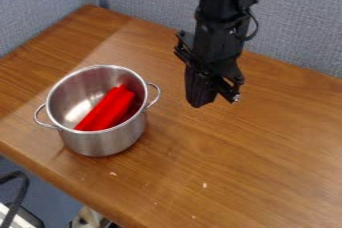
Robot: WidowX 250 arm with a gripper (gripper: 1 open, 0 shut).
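My black gripper (201, 90) hangs over the wooden table, right of and a little above a steel pot, pointing down. It looks shut, with nothing visible between its fingers. The steel pot (96, 135) with two wire handles stands at the left. A red elongated object (107, 110) lies inside it, leaning along the right side; its exact shape is partly hidden by the rim.
The wooden table (241, 172) is clear to the right, at the front and behind the pot. Grey textured walls stand along the back. Dark cables show at the lower left corner.
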